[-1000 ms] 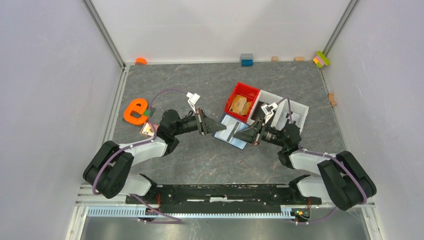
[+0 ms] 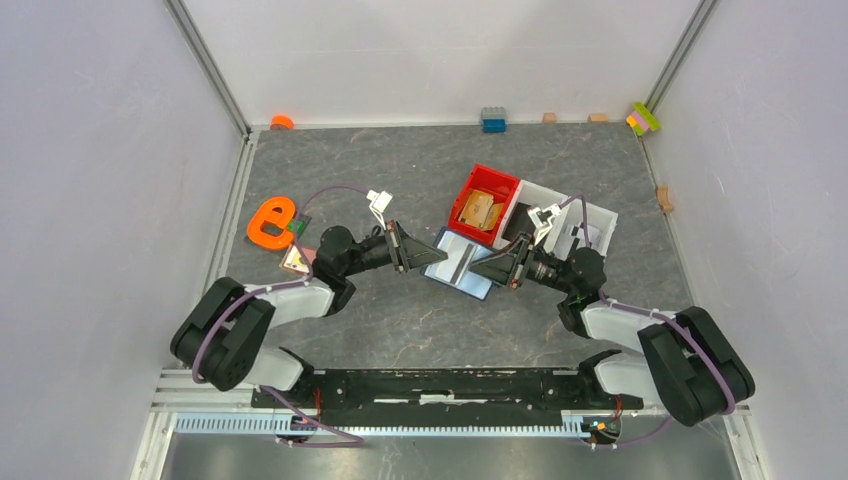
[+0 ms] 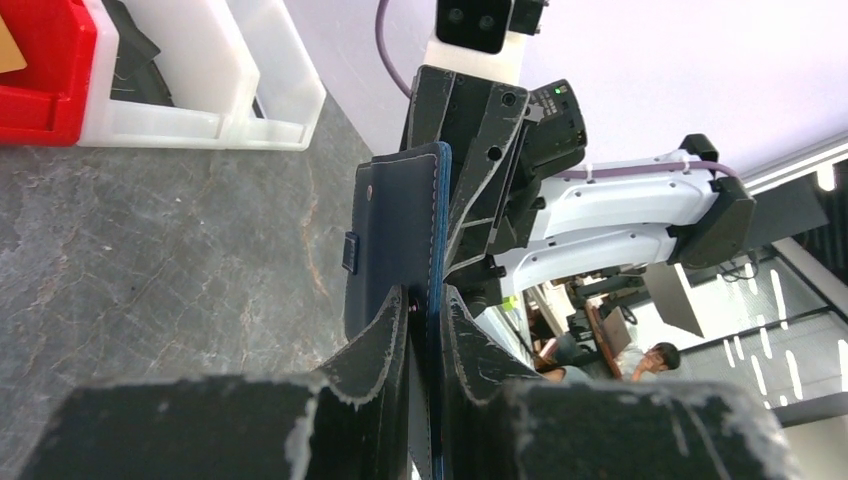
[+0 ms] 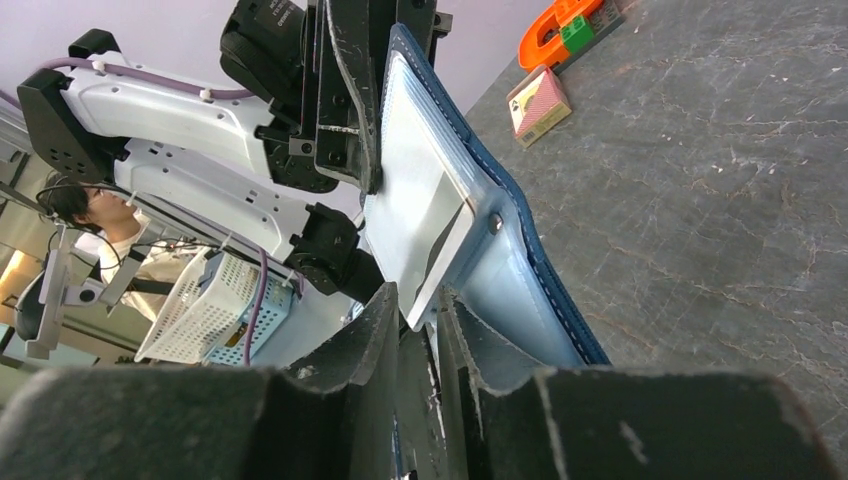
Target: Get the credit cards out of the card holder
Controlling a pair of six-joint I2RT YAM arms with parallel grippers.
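The navy card holder (image 2: 455, 265) is held open in the air between both grippers, showing clear sleeves with a white card strip (image 4: 420, 230). In the left wrist view my left gripper has its fingertips closed on the holder's navy edge. My right gripper has its fingertips at the lower edge of the white card and clear sleeve; whether they grip it is hard to tell.
A red bin (image 2: 470, 185) and white bins (image 2: 605, 215) stand behind the holder on the right. An orange toy (image 2: 262, 222) and a small box (image 4: 540, 105) lie at the left. The front middle of the table is clear.
Both arms have shifted very slightly, with the holder staying in about the same place between them.
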